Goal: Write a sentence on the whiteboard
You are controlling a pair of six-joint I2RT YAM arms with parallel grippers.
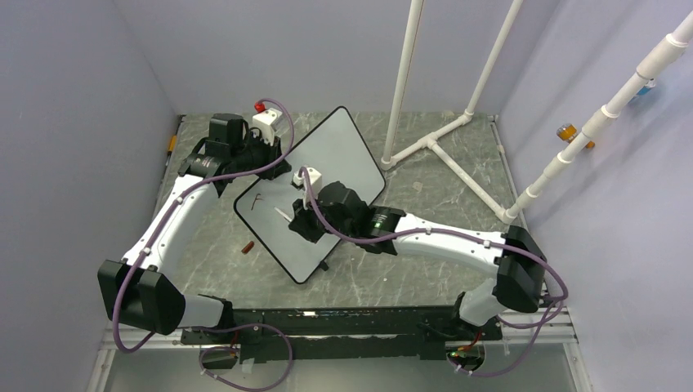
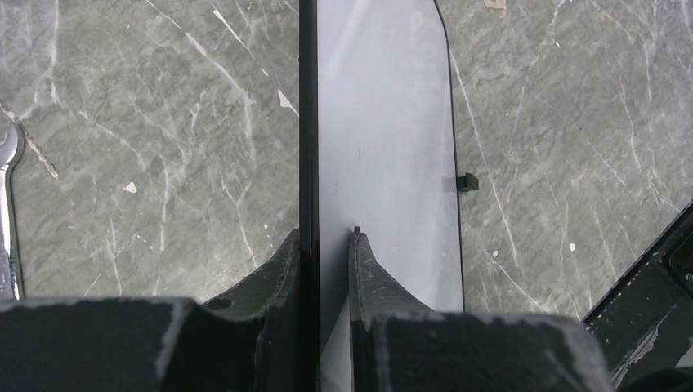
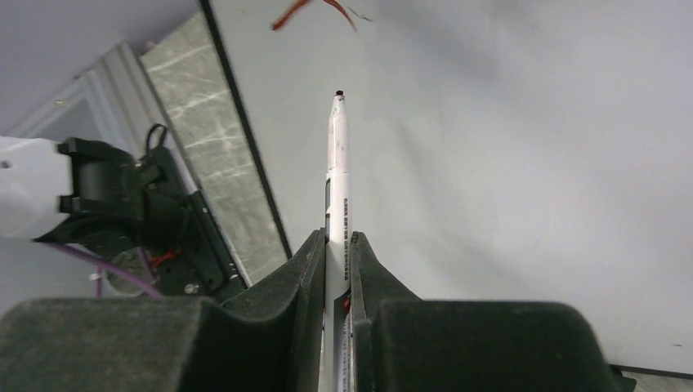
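The whiteboard (image 1: 335, 143) lies tilted on the table, with red strokes (image 1: 257, 197) near its left corner, seen also as a red mark (image 3: 294, 14) in the right wrist view. My left gripper (image 1: 278, 163) is at the board's upper-left edge, fingers either side of its black rim (image 2: 309, 122); whether they grip it is unclear. My right gripper (image 1: 298, 214) is shut on a white marker (image 3: 338, 147), its dark tip pointing toward the strokes, over the board.
White pipe frames (image 1: 433, 145) stand at the back right. A small brown object (image 1: 248, 247) lies left of the board; a wrench (image 2: 6, 204) shows in the left wrist view. Bare table surrounds the board's lower right.
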